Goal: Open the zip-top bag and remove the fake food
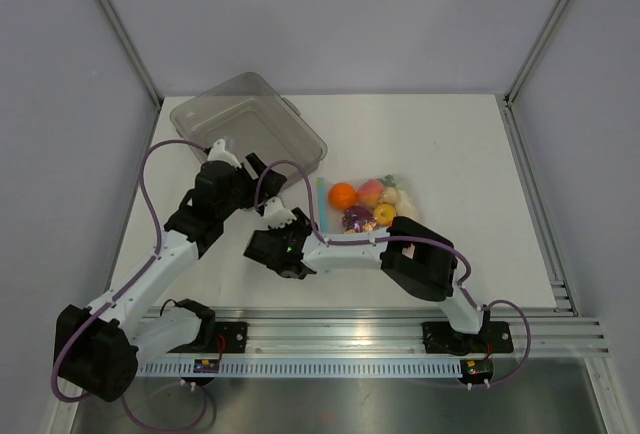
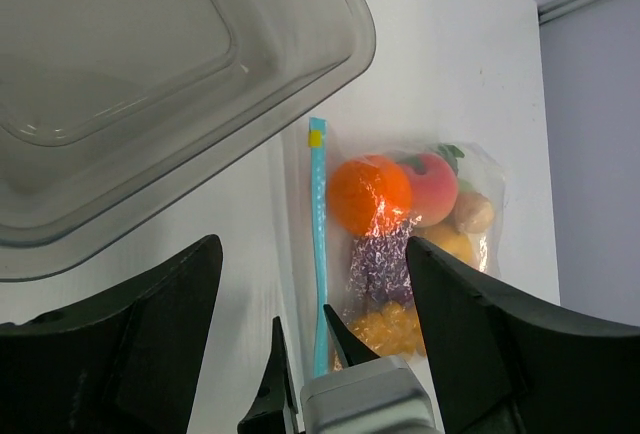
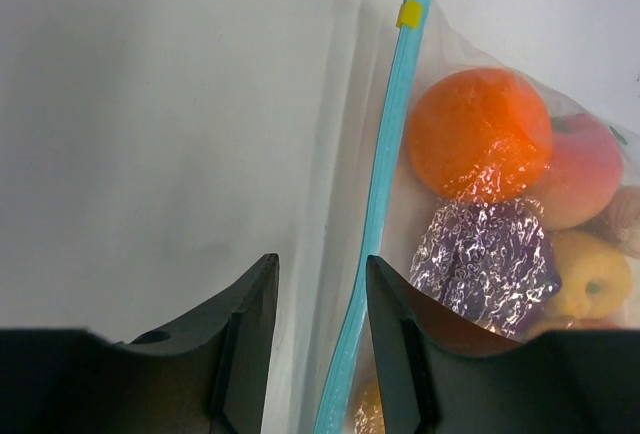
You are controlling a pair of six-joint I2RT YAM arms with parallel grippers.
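A clear zip top bag lies on the table, its teal zip strip on the left side. At the strip's far end sits the yellow slider. Inside the bag are an orange, a red fruit, purple grapes and other fake food. Left of the bag, my left gripper hangs part open, empty, by the bin. My right gripper is parted too, nothing held; one finger overlaps the strip in its own view, contact unclear. The right arm hides the bag's near part from above.
A grey clear-walled bin stands at the back left, its rim close to the left gripper. Both grippers are near each other. Bare table lies right of the bag.
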